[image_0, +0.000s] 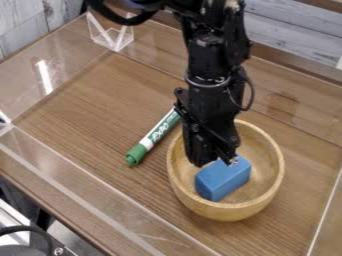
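My black gripper (210, 152) reaches down from the top into a pale wooden bowl (254, 200) at the lower right. Its fingers are dark and bunched over the bowl's back part, and their state is unclear. A blue block (223, 182) lies in the bowl, just below and in front of the fingertips. A green and white tube (151, 138) lies on the wooden table left of the bowl.
A clear plastic object (111, 32) stands at the back left. The table's left part (80, 110) is otherwise free. A raised clear plastic edge runs along the back.
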